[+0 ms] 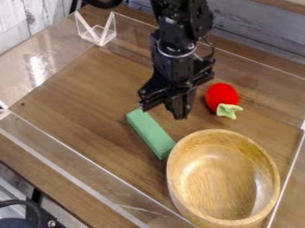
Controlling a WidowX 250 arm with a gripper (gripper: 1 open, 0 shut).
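Observation:
My black gripper point(173, 93) hangs over the middle of the wooden table, above and behind a green rectangular block point(152, 134), apart from it in this view. Nothing shows between its fingers; how wide they stand is hard to tell. The block lies on the table beside a large wooden bowl point(223, 178), which is empty. A red round object with a pale green part point(222, 95) sits to the gripper's right.
The wooden table point(71, 107) is mostly clear on the left. A clear plastic piece point(98, 28) stands at the back left. Raised edges border the work area.

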